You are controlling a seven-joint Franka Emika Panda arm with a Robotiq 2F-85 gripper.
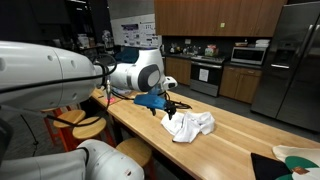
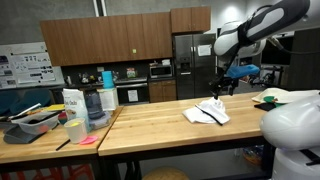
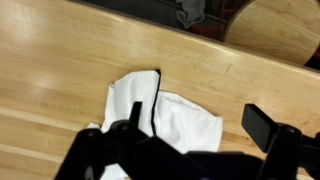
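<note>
A white cloth [image 1: 190,124] lies crumpled on the wooden table, with a thin dark line along one fold in the wrist view. My gripper [image 1: 167,113] is open above the table on the cloth's near-left side. Seen from the wrist, its two dark fingers stand wide apart, and part of the cloth [image 3: 150,110] shows between and beyond them. Nothing is held. In the second exterior view the gripper [image 2: 243,85] hangs above the tabletop, over the right edge of the cloth [image 2: 207,111].
Stools [image 1: 88,129] stand against the table's near-left edge. A dark flat item [image 1: 269,167] and a green-and-white thing [image 1: 298,157] lie at the right. Containers, including a dark grey jug, crowd the far end. Bare tabletop [image 2: 150,130] surrounds the cloth.
</note>
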